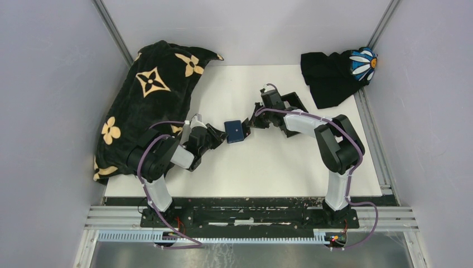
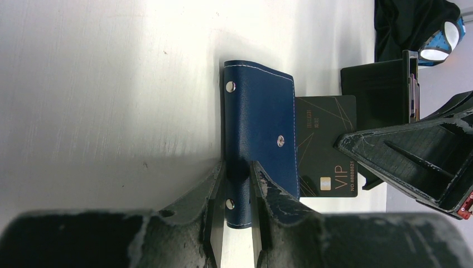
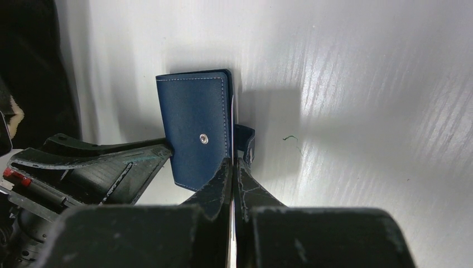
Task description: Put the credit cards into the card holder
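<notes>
The dark blue card holder [image 1: 233, 132] is at mid-table, its snap-studded cover [image 2: 270, 128] facing the left wrist view. My left gripper has its fingers on either side of the holder's spine, about its thickness apart. At the opposite side, a black VIP card [image 2: 329, 145] juts out, its inner edge hidden behind the cover; whether it sits in a pocket I cannot tell. My right gripper is shut on this card, whose thin pale edge shows between the fingers. A small dark blue flap [image 3: 244, 142] stands beside the card.
Behind the right gripper stands a black box [image 1: 293, 101], with thin card edges [image 2: 414, 95] showing in the left wrist view. A patterned black cushion [image 1: 150, 106] covers the left side, and a black cloth [image 1: 329, 81] lies back right. The front table is clear.
</notes>
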